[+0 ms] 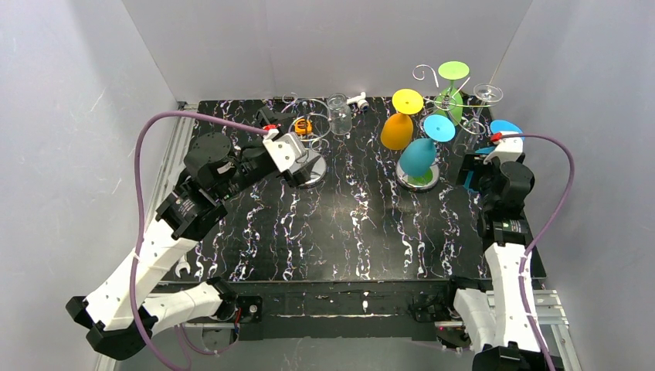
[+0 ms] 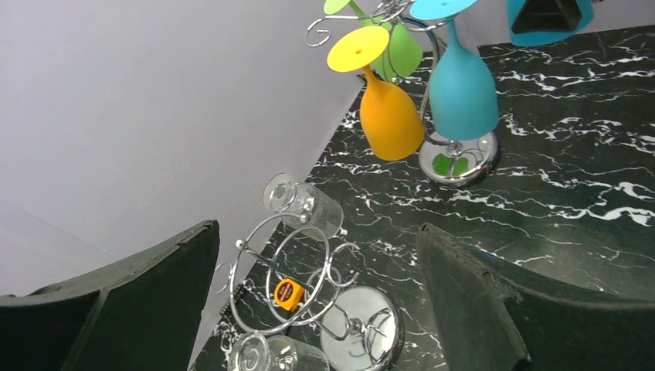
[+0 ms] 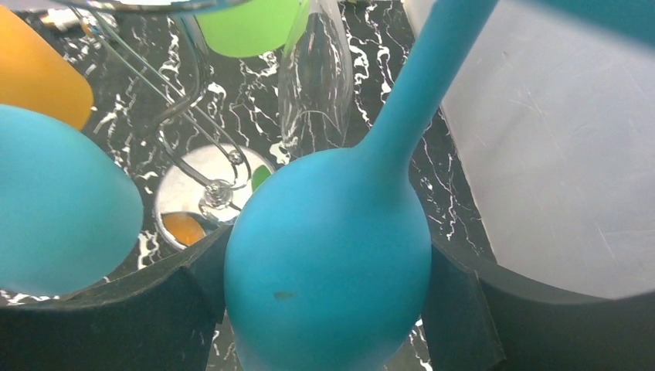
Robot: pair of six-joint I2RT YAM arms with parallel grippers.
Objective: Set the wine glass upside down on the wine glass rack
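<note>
Between the fingers of my right gripper is a blue wine glass (image 3: 324, 216), held by its bowl with the stem up and leaning right. In the top view, this gripper (image 1: 480, 164) stands just right of the right-hand wine glass rack (image 1: 418, 185). On that rack hang upside-down glasses: orange (image 1: 397, 133), blue (image 1: 417, 160), green (image 1: 454, 70) and clear (image 1: 488, 94). The held glass is apart from the rack's base; its foot is mostly cut off in the right wrist view. My left gripper is open and empty, over the left-hand rack (image 2: 386, 309).
The left-hand rack bears clear glasses (image 1: 338, 114). A yellow tape measure (image 1: 303, 127) lies there, and a small white object (image 1: 358, 100) sits at the back. The grey wall (image 3: 556, 154) is close on the right. The middle front of the marbled table (image 1: 363, 239) is free.
</note>
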